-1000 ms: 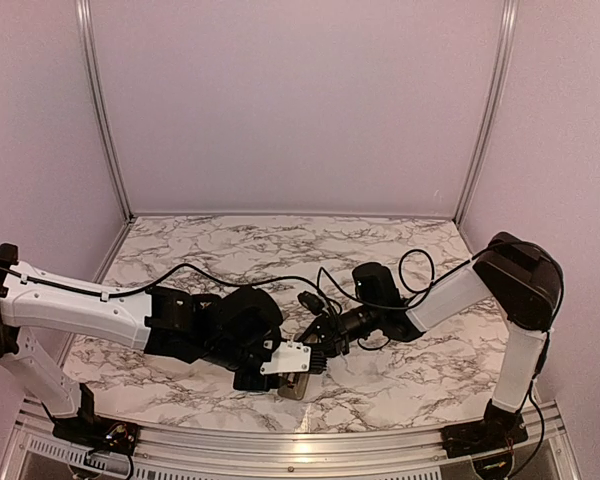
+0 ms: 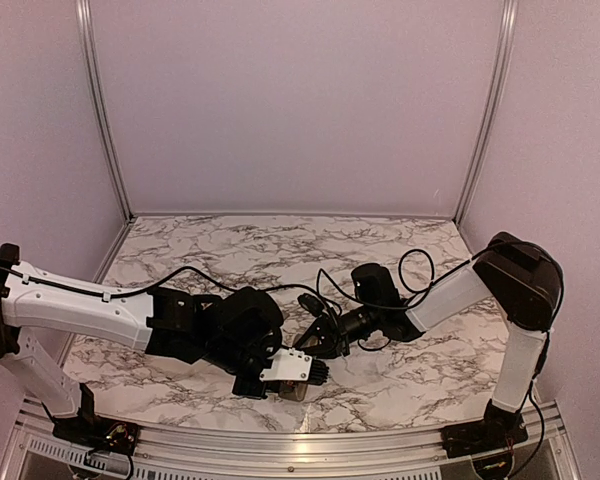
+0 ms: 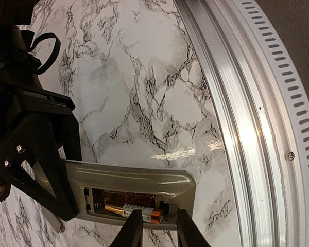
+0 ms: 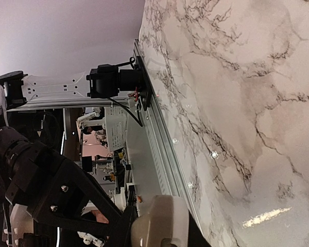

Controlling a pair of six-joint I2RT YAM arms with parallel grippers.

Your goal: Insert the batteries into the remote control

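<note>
A grey translucent remote [image 3: 129, 177] lies near the table's front edge with its battery compartment uncovered. My right gripper [image 2: 318, 340] is shut on one end of it, which also fills the bottom of the right wrist view [image 4: 159, 221]. A battery [image 3: 134, 212] with a copper band lies along the lower part of the compartment. My left gripper hangs over that battery, its two fingertips apart at either side of the battery's banded end; whether they touch it I cannot tell. In the top view the left gripper hides most of the remote.
The aluminium rail [image 3: 232, 123] runs along the front edge, close by the remote. A small pale object [image 3: 54, 221] lies beside the remote, partly hidden by the right gripper. The rear of the marble table [image 2: 280, 240] is clear.
In the top view my left gripper has shifted slightly over the remote, a little lower since about a second ago. The right arm has stayed still.
</note>
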